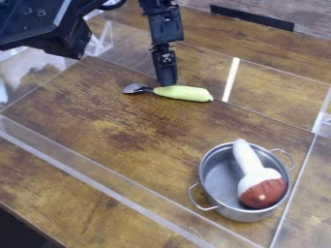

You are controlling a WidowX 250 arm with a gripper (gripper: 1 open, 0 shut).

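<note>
My black gripper (165, 70) points down just above a pale yellow-green corn-like object (183, 93) lying on the wooden table (110, 145). The metal bowl of a spoon (137, 88) is at that object's left end, the object being its handle. The gripper is open, though its fingertips are small and dark in this view, and it holds nothing visible. At the lower right a steel pot (223, 201) with two handles holds a white object with a reddish-brown, rounded end (264, 190).
Clear plastic barriers border the work area on several sides. A white strip (230, 79) runs at the right of the yellow-green object. The middle and lower left of the table are bare. A dark bar (253, 17) lies at the back.
</note>
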